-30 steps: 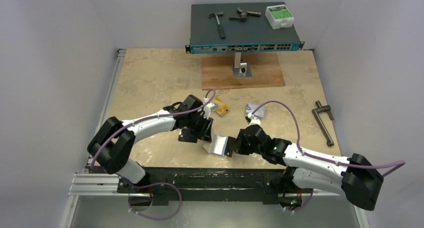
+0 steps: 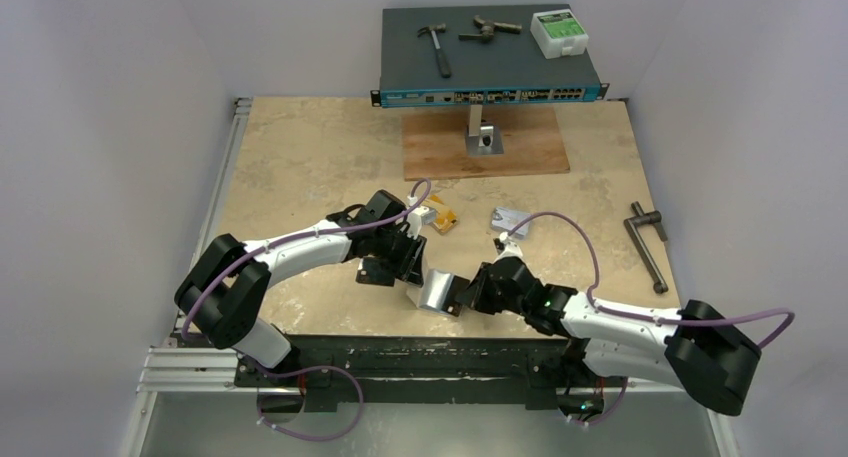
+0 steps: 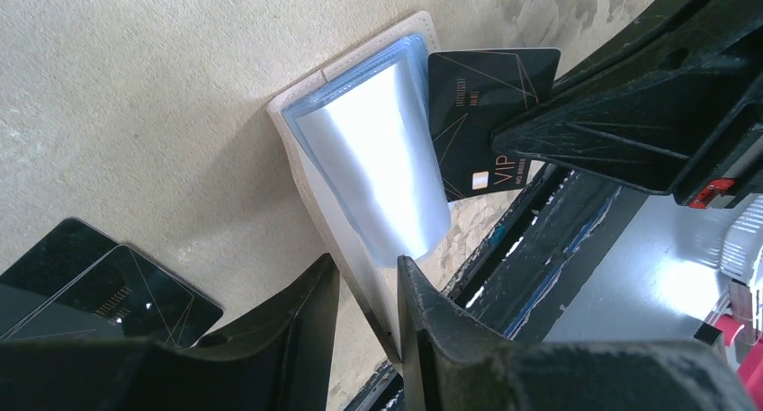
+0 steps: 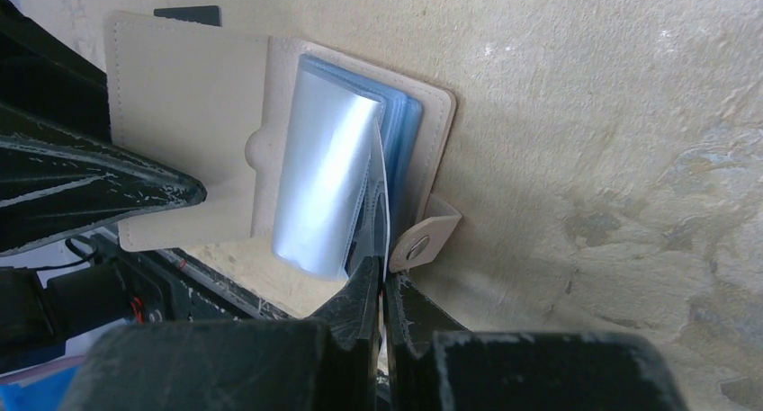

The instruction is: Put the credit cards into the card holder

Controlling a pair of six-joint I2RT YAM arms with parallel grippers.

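Note:
The beige card holder point(image 3: 423, 24) lies open at the table's front, its clear plastic sleeves point(image 3: 373, 150) bulging upward. My left gripper point(image 2: 412, 274) is shut on the holder's cover flap point(image 4: 193, 87) and keeps it raised. From the right, my right gripper point(image 2: 471, 295) is shut on a black VIP card point(image 3: 481, 114). That card appears edge-on in the right wrist view, its far edge against the sleeves; how deep it sits among them, I cannot tell. Other black cards point(image 3: 108, 290) lie flat left of the holder.
A yellow item point(image 2: 441, 215) and a grey-white item point(image 2: 510, 221) lie behind the arms. Farther back, a wooden board point(image 2: 430, 147) supports a raised network unit point(image 2: 440, 99). A metal bar point(image 2: 650, 257) is at the right edge.
The right arm's rear part has shifted slightly leftward, and its gripper with the card has turned a little against the holder. The left arm looks still.

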